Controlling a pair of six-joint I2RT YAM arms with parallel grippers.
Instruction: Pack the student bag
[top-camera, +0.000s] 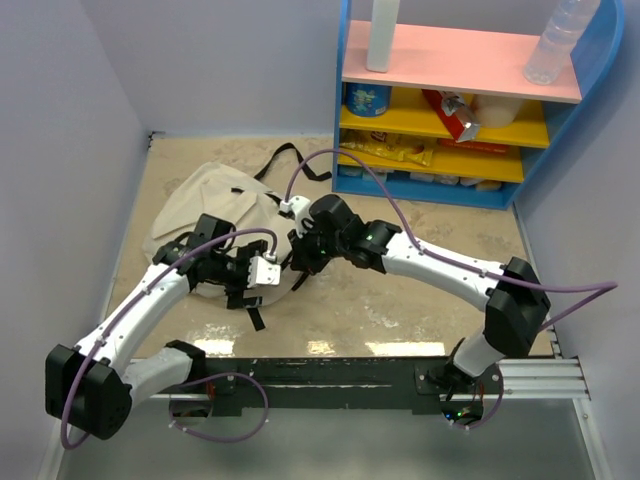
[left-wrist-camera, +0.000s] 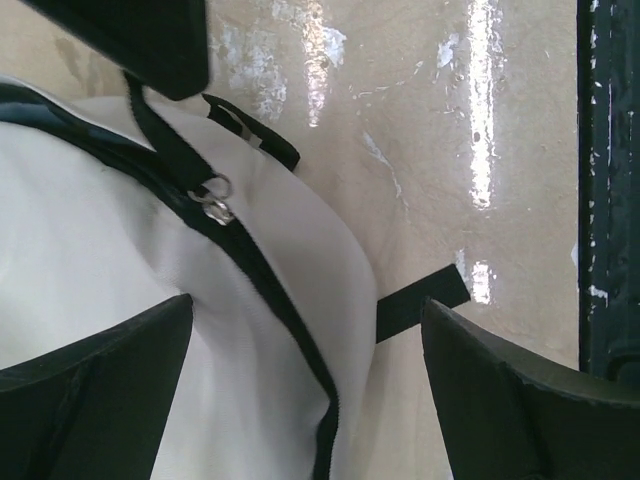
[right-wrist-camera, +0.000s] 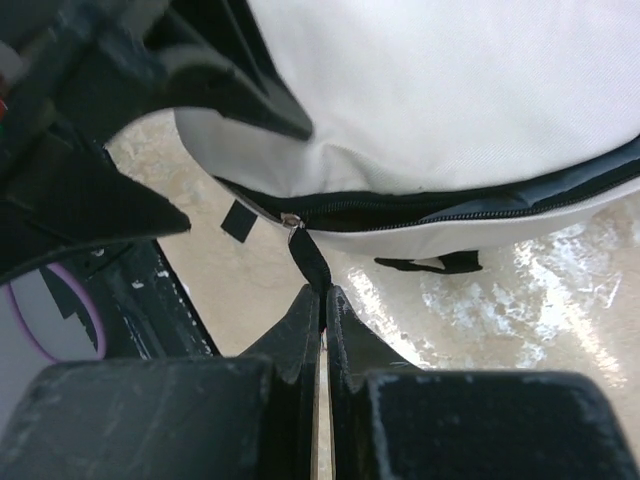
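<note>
The cream bag (top-camera: 185, 195) lies on the floor, its dark-edged zipper (right-wrist-camera: 420, 215) partly open with dark lining showing. My right gripper is shut on the black zipper pull strap (right-wrist-camera: 308, 256), beside the zipper slider. My left gripper stands open above the bag's white fabric, near the zipper, with nothing held; in the right wrist view its dark fingers reach over the bag close to the pull.
A blue shelf unit (top-camera: 340, 100) with pink and yellow shelves holds a bottle (top-camera: 555, 40), a blue tub (top-camera: 367, 98) and snack packs at the back right. Bare floor (top-camera: 430, 320) lies front right. Walls bound both sides.
</note>
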